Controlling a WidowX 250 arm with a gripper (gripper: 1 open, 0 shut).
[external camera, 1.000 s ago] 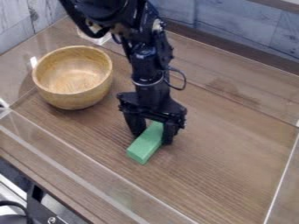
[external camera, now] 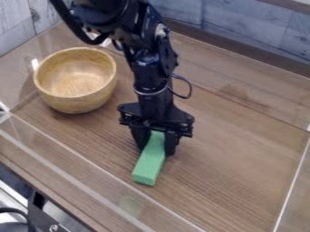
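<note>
My black gripper [external camera: 155, 132] is low over the wooden table, shut on a green block-like object [external camera: 150, 167], whose long body sticks out from under the gripper toward the front of the table. The upper part of the green object is hidden by the gripper. A tan wooden bowl [external camera: 75, 78] stands to the upper left of the gripper, apart from it.
The wooden table [external camera: 237, 136] is clear to the right and at the back right. A grey marbled wall [external camera: 248, 27] runs along the back. A dark cable [external camera: 13, 217] shows at the bottom left corner.
Over the last second the gripper and green object have moved toward the front of the table, and the green object has turned to lie more lengthwise. The bowl has not moved.
</note>
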